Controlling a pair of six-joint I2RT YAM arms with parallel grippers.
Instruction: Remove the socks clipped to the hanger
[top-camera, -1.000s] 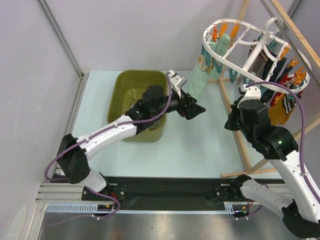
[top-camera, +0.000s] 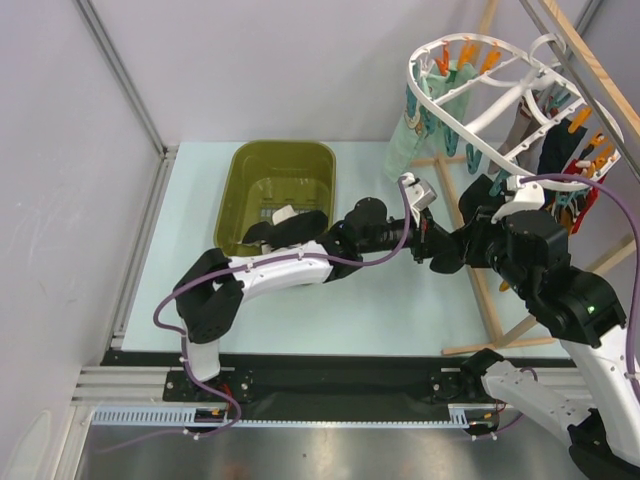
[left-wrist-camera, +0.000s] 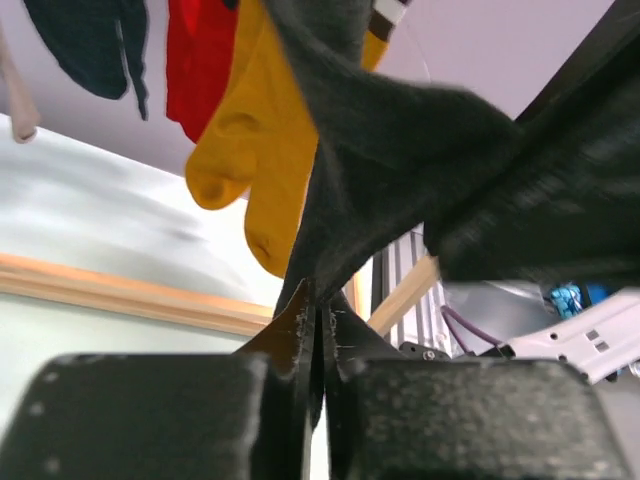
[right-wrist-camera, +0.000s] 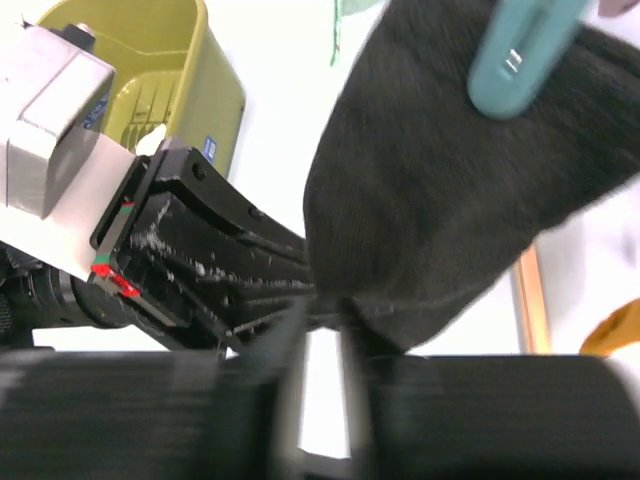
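A dark grey sock (right-wrist-camera: 430, 180) hangs from a teal clip (right-wrist-camera: 510, 70) in the right wrist view. In the left wrist view the same dark sock (left-wrist-camera: 345, 170) runs down to my left gripper, which is shut with the cloth's lower part between its fingertips. My right gripper is part open, a pale gap showing between its blurred fingers, with the sock just beyond them. From above, both grippers meet beside the sock's toe (top-camera: 447, 264), below the white round hanger (top-camera: 470, 135).
An olive bin (top-camera: 325, 180) with dark socks inside stands at the left, under my left arm. Mustard socks (left-wrist-camera: 270, 150), a red one (left-wrist-camera: 195, 70) and a mint cloth (top-camera: 405, 145) still hang. A wooden stand (top-camera: 485, 300) holds the hanger; the table's front is clear.
My left arm has come from beside the bin rightward to the dark sock. My right gripper has shifted slightly right and down. The hanger has turned a little.
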